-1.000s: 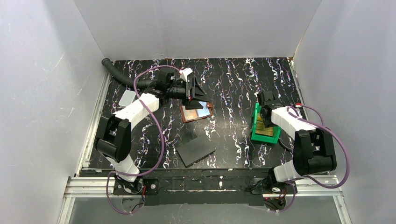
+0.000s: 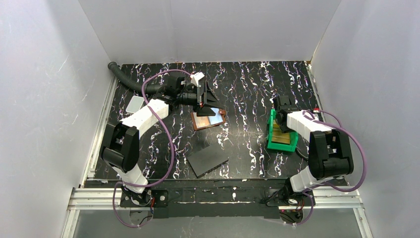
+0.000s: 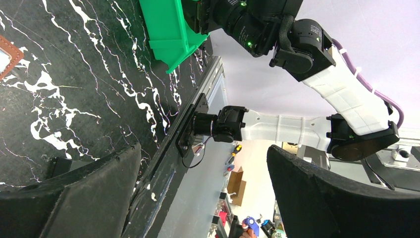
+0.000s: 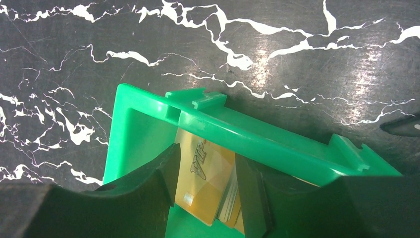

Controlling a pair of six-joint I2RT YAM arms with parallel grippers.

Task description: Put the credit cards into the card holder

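Note:
Gold cards stand on edge in the green basket at the right of the table. One broad card face reads "VIP", and more card edges show beside it. My right gripper reaches into the basket with its fingers parted, the VIP card visible in the gap; contact with either finger cannot be made out. The brown card holder lies opened out near the table's middle, pale and bluish areas showing in it. Over its upper edge hangs my left gripper, wide open and empty.
A dark grey flat panel lies in front of the card holder. At the far left are a small white tray and a black hose. Bare marbled table separates holder and basket.
The right arm has shifted slightly, its elbow moving a little to the left, and the green basket has moved very slightly. The left arm and card holder look unchanged.

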